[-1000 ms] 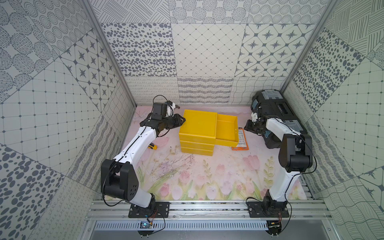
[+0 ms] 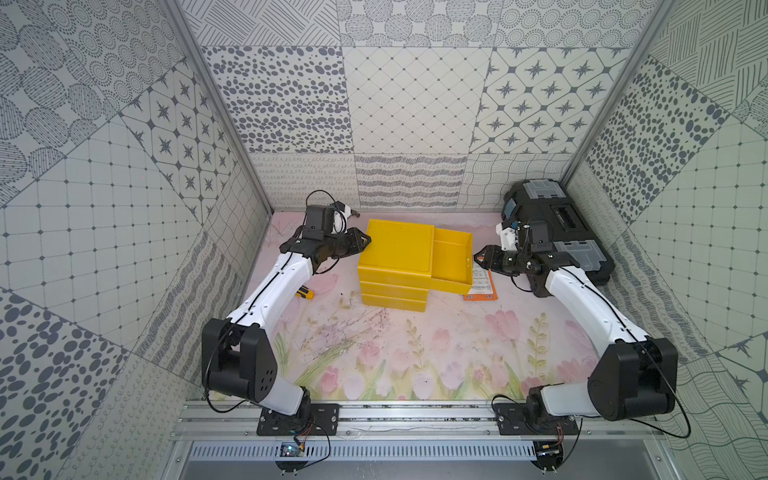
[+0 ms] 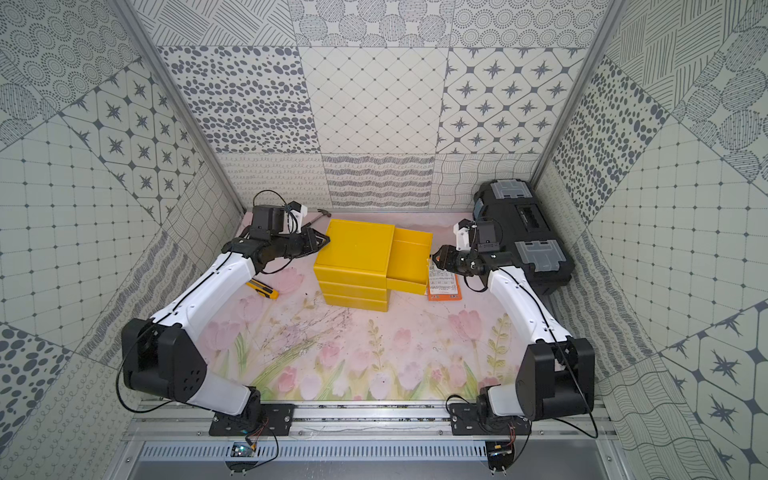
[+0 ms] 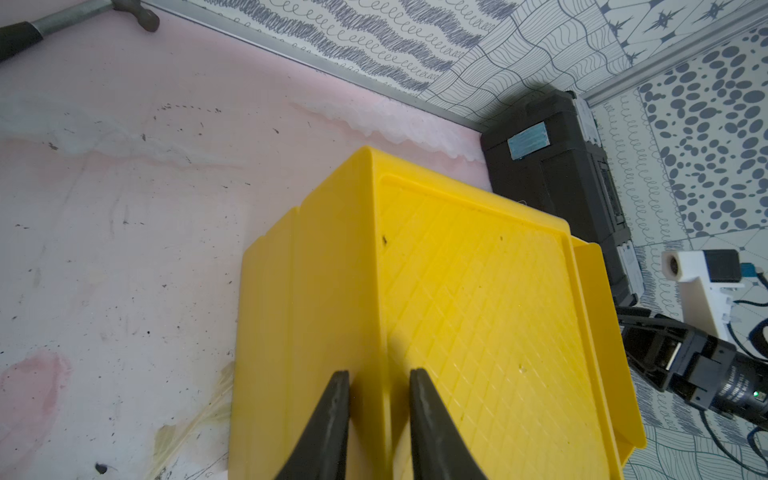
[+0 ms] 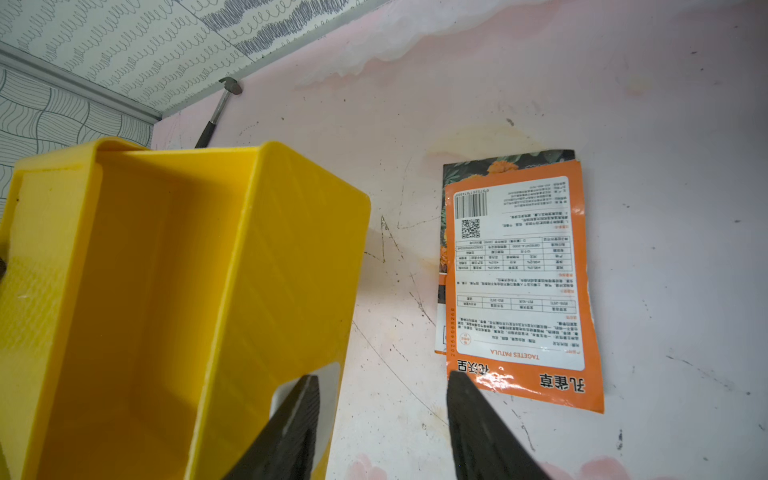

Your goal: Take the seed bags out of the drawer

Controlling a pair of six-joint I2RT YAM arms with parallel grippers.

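The yellow cabinet (image 2: 397, 247) has its top drawer (image 2: 453, 256) pulled out to the right, and its visible inside is bare. On the table right of it lies an orange and white seed bag (image 5: 520, 272), over a darker flower-printed bag (image 5: 512, 162) that is mostly covered. My left gripper is at the cabinet's upper left edge, one finger on either side of the rim, apparently shut on it. My right gripper is open in front of the drawer, its left finger (image 5: 300, 424) overlapping a pale patch on the drawer's front.
A large black toolbox (image 3: 524, 224) stands behind the right arm. At the back left is a hammer (image 4: 88, 16), with a yellow and black tool (image 3: 262, 288) left of the cabinet. The table's front stretch (image 2: 448, 352) is clear.
My right arm has swung outward at the elbow, and its gripper has come left to the drawer's front. The drawer sits very slightly further in. The left arm is still.
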